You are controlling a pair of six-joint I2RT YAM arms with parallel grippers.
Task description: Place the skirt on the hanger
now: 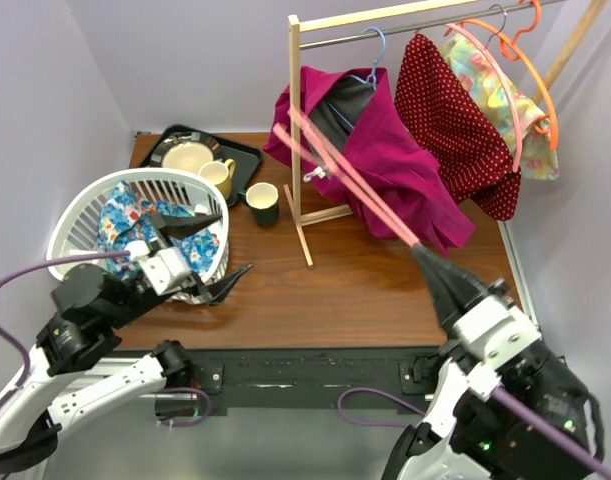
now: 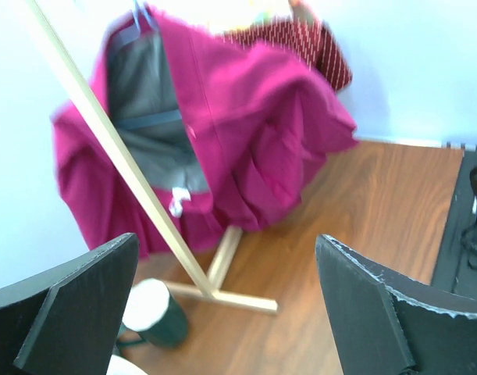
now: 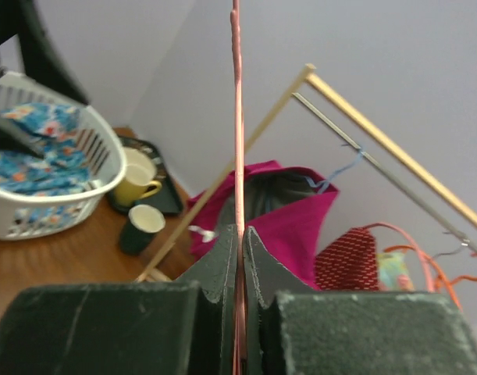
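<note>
My right gripper [image 1: 425, 262] is shut on a pink hanger [image 1: 350, 180], which rises from its fingertips, blurred in the top view and seen edge-on in the right wrist view [image 3: 239, 156]. My left gripper [image 1: 205, 255] stands open over the front right of a white basket [image 1: 70, 215] holding a blue floral cloth [image 1: 125, 220], likely the skirt; nothing is between its fingers. Magenta, red dotted and floral garments [image 1: 405, 190] [image 1: 435, 120] [image 1: 475, 65] hang on hangers from the rack's rail [image 1: 345, 38].
A black tray [image 1: 240, 160] with crockery stands at the back left, a dark green mug [image 1: 263, 215] beside it. The rack's wooden post [image 1: 294, 130] and foot stand mid-table. The front middle of the table [image 1: 345, 300] is clear.
</note>
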